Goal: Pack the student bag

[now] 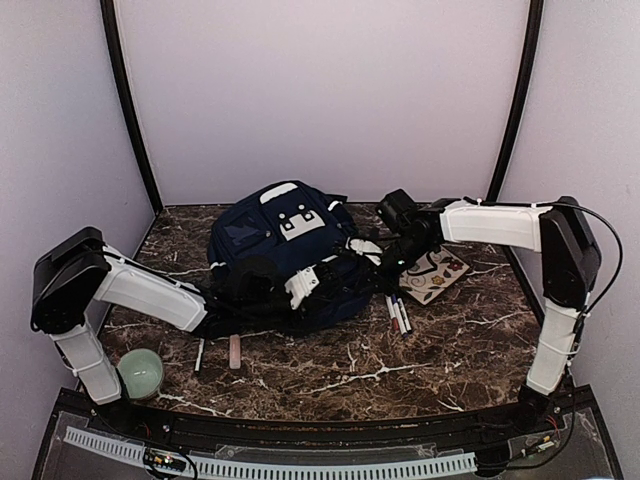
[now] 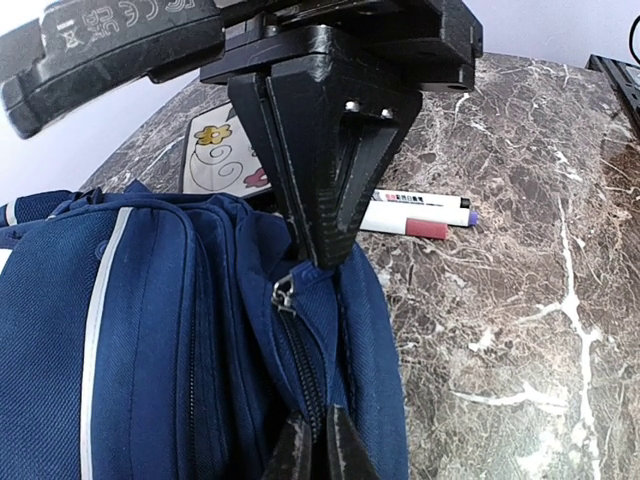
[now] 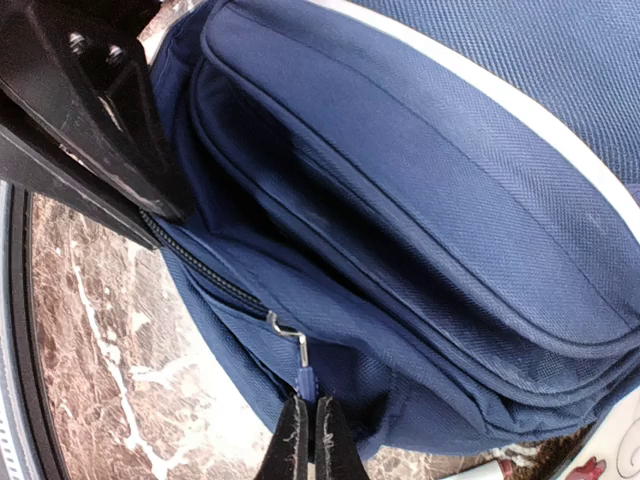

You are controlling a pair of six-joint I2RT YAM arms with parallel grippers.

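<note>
The dark blue backpack [image 1: 262, 225] lies on the marble table, its zipped mouth facing the front. In the right wrist view my right gripper is shut on the blue zipper pull [image 3: 306, 382], which hangs from a metal slider [image 3: 284, 326]. My left gripper is shut on the bag's edge at the zipper, with dark zipper teeth [image 2: 303, 370] running from it up to the slider. Seen from the left wrist, the right fingers [image 2: 325, 200] stand above the slider. The bag's inside is mostly hidden.
Right of the bag lie several markers [image 1: 398, 315] and a flower-patterned flat item [image 1: 435, 275]. A green bowl [image 1: 141, 373], a pink bar [image 1: 235, 351] and a white stick [image 1: 199, 354] sit front left. The front right of the table is bare.
</note>
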